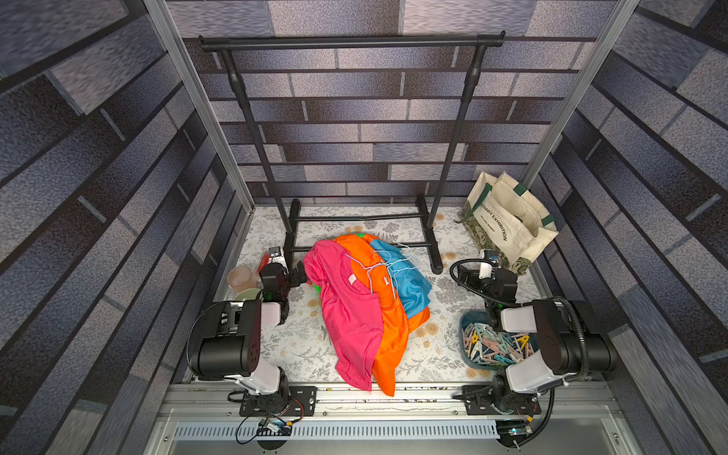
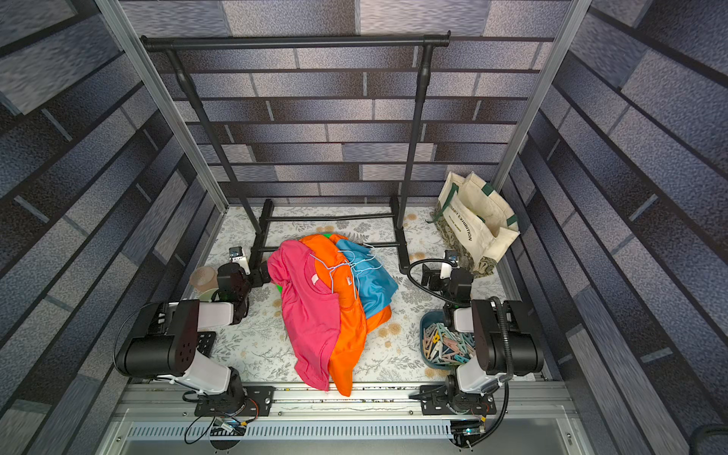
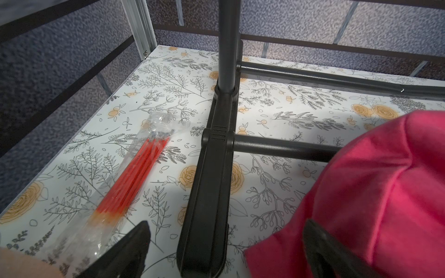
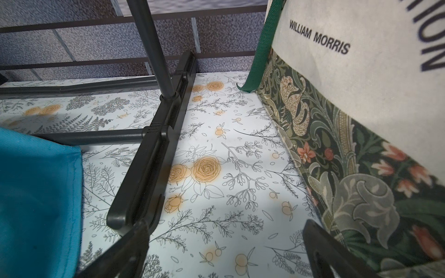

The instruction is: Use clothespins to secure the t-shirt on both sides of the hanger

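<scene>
A pink t-shirt (image 1: 349,303) lies in a heap with an orange one (image 1: 389,333) and a blue one (image 1: 409,284) in the middle of the table. White hangers (image 1: 371,267) show on top of the pile. Clothespins (image 1: 496,343) in many colours fill a blue bin at the front right. My left gripper stands open by the pink shirt's left edge, the rack's foot between and beyond its fingers. Over bare table, between the rack and the bag, my right gripper is open and empty.
A black rack (image 1: 349,43) stands behind the pile, its rail bare. A cream tote bag (image 1: 508,223) sits at the back right, close to my right gripper. A bag of red sticks (image 3: 132,178) and a cup (image 1: 241,278) are at the left.
</scene>
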